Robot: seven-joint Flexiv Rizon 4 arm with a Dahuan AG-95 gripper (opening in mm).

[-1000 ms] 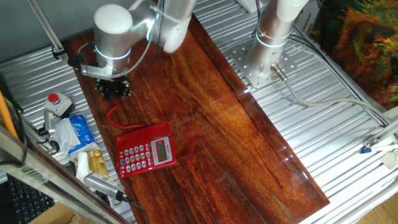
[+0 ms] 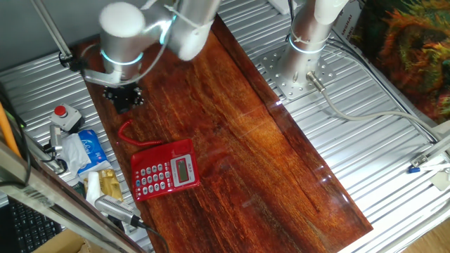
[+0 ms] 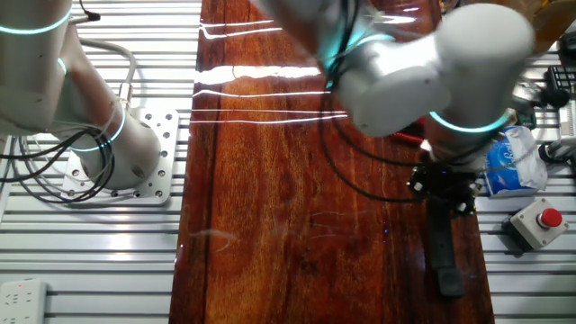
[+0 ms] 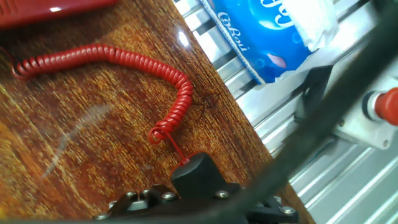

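The red desk telephone (image 2: 165, 171) sits on the wooden board, keypad and small display facing up, its cradle empty. From it a red coiled cord (image 4: 143, 62) curves to one end of a black handset (image 4: 198, 173), with a short straight stretch at that end. My gripper (image 3: 443, 193) is over the board's edge side, right at the handset. In exterior view 2 the handset (image 3: 443, 252) stretches out from beneath the gripper. The fingers are only partly in view, right at the handset.
Just off the board lie a blue tissue pack (image 4: 258, 34) and a grey box with a red stop button (image 3: 550, 218). My own arm's base (image 2: 299, 70) stands on the slatted metal table across the board. Much of the glossy board (image 2: 246, 154) is clear.
The arm's wrist has shifted slightly left in exterior view 1. The cord's handset end has moved a little the same way. The telephone base has not moved.
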